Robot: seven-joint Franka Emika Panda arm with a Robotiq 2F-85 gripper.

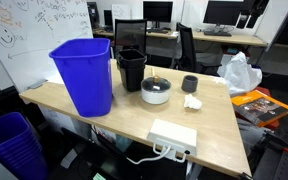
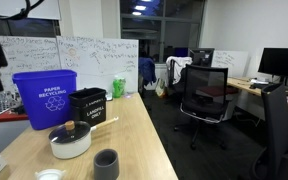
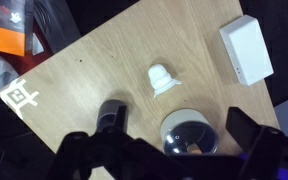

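Note:
My gripper is open high above the table, with nothing held between its fingers. Below it in the wrist view lie a crumpled white cloth or tissue, a white pot with a lid and a dark mug. The left finger covers part of the mug, and the pot's lower edge is partly out of sight. From the first exterior side, the pot, mug and crumpled white piece stand apart on the wooden table.
A tall blue recycling bin and a black landfill bin stand along the table's far left. A white box with a cable sits at the near edge. Beyond the right end are a white plastic bag and an orange package.

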